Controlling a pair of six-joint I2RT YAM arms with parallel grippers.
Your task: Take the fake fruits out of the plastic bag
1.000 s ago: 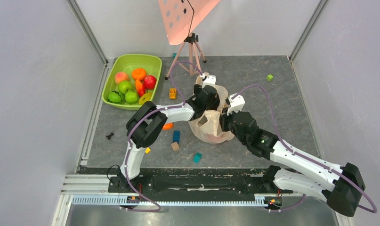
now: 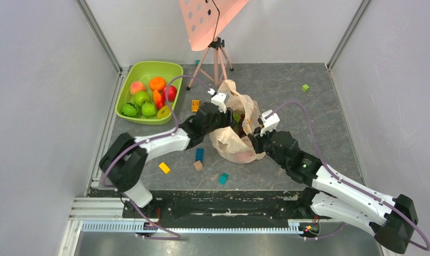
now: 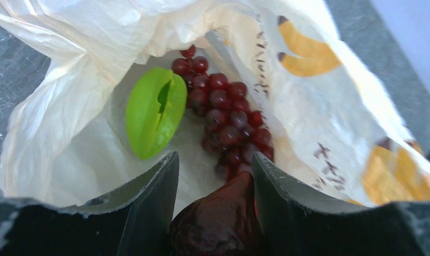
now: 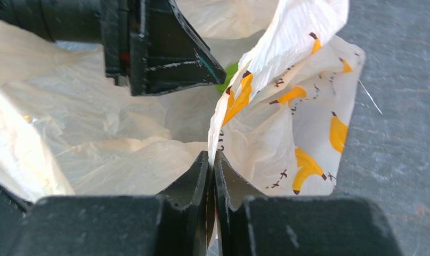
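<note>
The crumpled plastic bag [image 2: 234, 149] with banana prints sits mid-table. My left gripper is over its mouth, shut on a dark red fruit [image 3: 218, 226], its shape partly hidden by the fingers. Inside lie a green fruit [image 3: 151, 112] and red grapes [image 3: 228, 114]. At the bag's right side, my right gripper is shut on the bag's rim [image 4: 239, 90], holding a thin fold of it.
A green bin [image 2: 122, 112] full of fruits stands at left. Loose blocks [image 2: 199, 154] lie around the bag. A pink tripod [image 2: 215, 64] stands behind. The table is clear on the right but for a small green block near the back.
My left arm has moved out of the bag's depth toward the left, opening the view into the bag. The right gripper has barely moved.
</note>
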